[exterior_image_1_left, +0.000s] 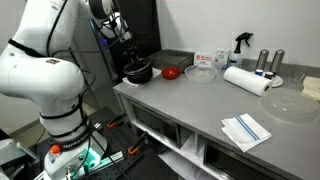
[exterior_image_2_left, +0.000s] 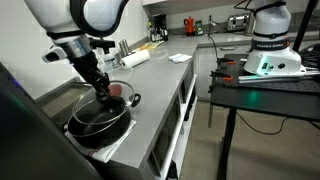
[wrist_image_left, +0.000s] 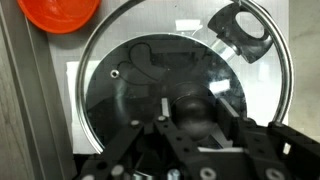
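Note:
In the wrist view, my gripper is shut on the dark knob (wrist_image_left: 193, 106) of a clear glass lid (wrist_image_left: 92, 62). Below the glass shows a black pot (wrist_image_left: 140, 72), whose handle sticks out towards the upper right. The lid's rim is off-centre from the pot's. From exterior view 2, the lid (exterior_image_2_left: 88, 104) hangs tilted under the gripper (exterior_image_2_left: 101, 88), over the black pot (exterior_image_2_left: 112, 137). Whether its lower edge touches the pot is hard to tell. Exterior view 1 has the pot (exterior_image_1_left: 138, 74) at the counter's far left end.
A red bowl (exterior_image_1_left: 169, 73) stands close beside the pot, with a clear bowl (exterior_image_1_left: 201, 74) beyond. White cloth (exterior_image_2_left: 104, 153) lies under the pot. Paper roll (exterior_image_1_left: 246, 80), another clear lid (exterior_image_1_left: 288, 106) and folded towel (exterior_image_1_left: 245, 131) sit farther right. The counter's middle (exterior_image_1_left: 190, 105) is bare.

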